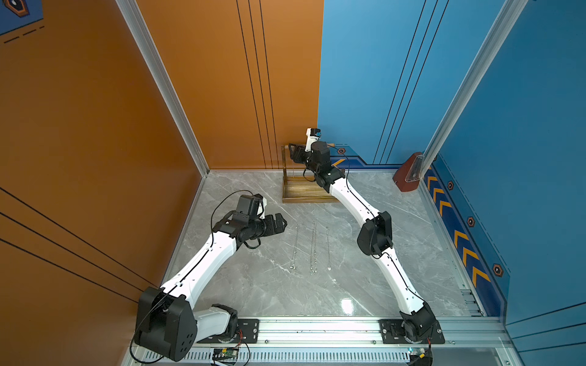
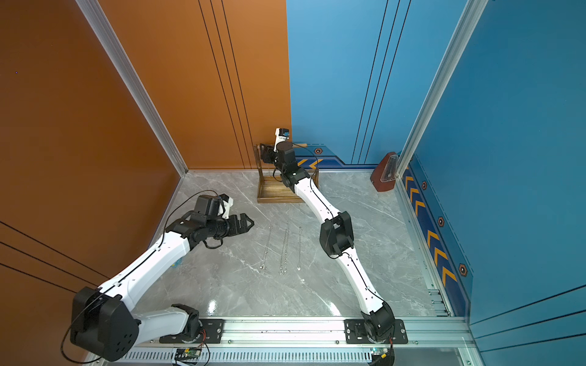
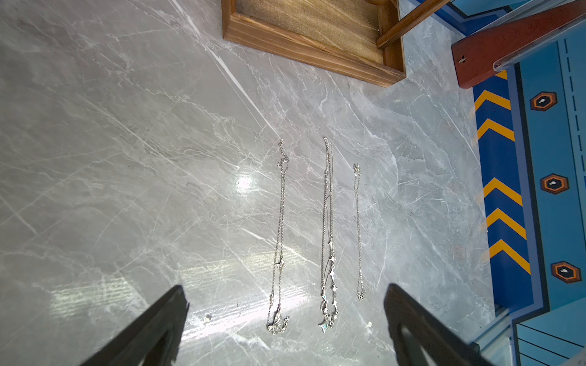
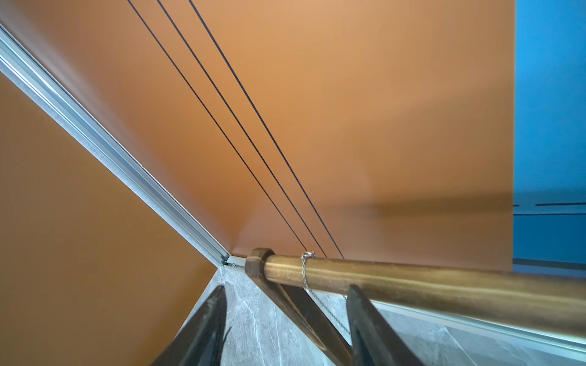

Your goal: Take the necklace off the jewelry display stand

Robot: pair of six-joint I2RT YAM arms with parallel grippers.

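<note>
A thin silver necklace hangs looped over the round wooden bar of the jewelry display stand, close to the bar's left end. My right gripper stands open around that spot in the right wrist view, the chain lying between its fingers in the picture; touching cannot be told. From the top left view, the right gripper is up at the top bar of the stand, hiding much of it. My left gripper is open and empty, above the table left of three laid-out necklaces.
Three silver necklaces, a left one, a middle one and a right one, lie lengthwise on the grey marbled table. A reddish-brown object stands in the back right corner. The table's right side is mostly clear.
</note>
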